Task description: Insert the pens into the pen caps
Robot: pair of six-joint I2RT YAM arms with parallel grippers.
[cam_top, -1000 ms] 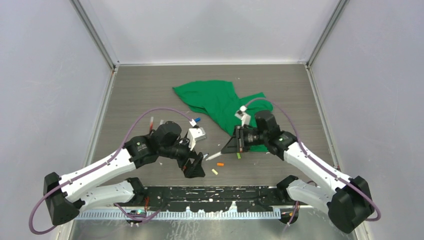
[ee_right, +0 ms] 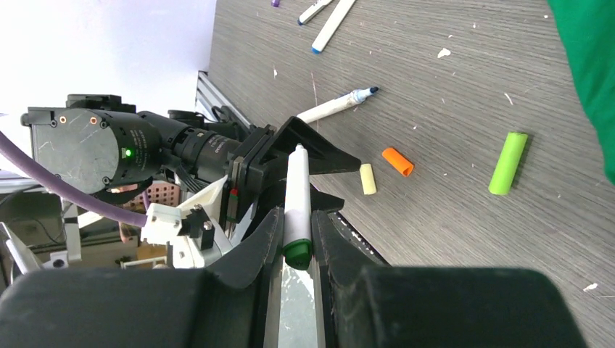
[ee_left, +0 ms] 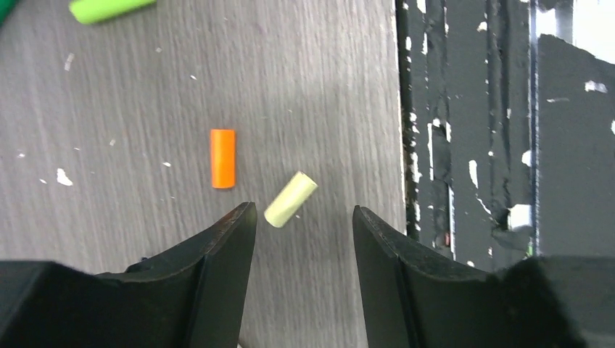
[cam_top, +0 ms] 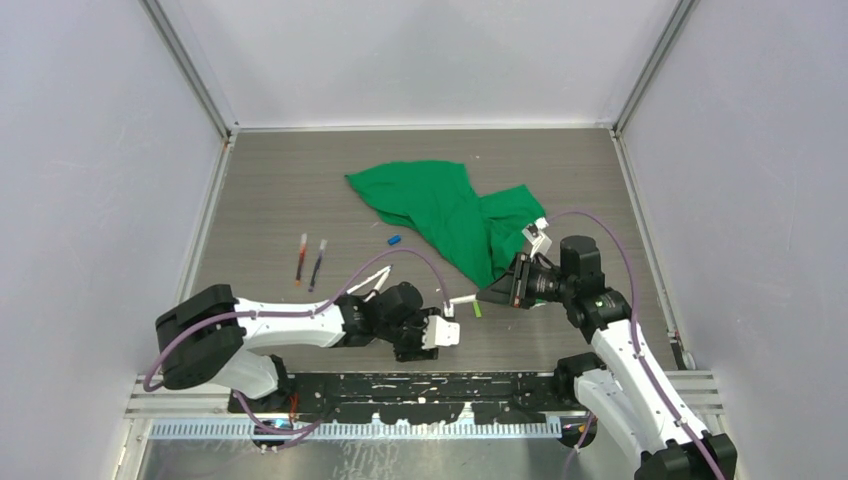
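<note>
A small pale yellow cap (ee_left: 290,199) lies on the table in the left wrist view. Over it hovers my left gripper, open, its fingertips apart on either side of the cap in the picture, with no visible contact. My right gripper is shut on a white pen with a green end (ee_right: 297,185), its bare tip pointing away from the fingers toward the left arm. Near the yellow cap lie an orange cap (ee_right: 398,162) and a lime-green cap (ee_right: 509,163). A blue cap (cam_top: 394,239) rests by the cloth.
The green cloth (cam_top: 450,205) covers the middle back. White pens lie left of centre, one uncapped with a blue tip (ee_right: 337,106). A red pen (cam_top: 301,260) and a dark pen (cam_top: 318,265) lie farther left. The black front edge (ee_left: 464,145) is close to the yellow cap.
My left gripper has moved right and toward the front, to above the yellow cap. The right arm, still holding the pen, has drawn back to the right.
</note>
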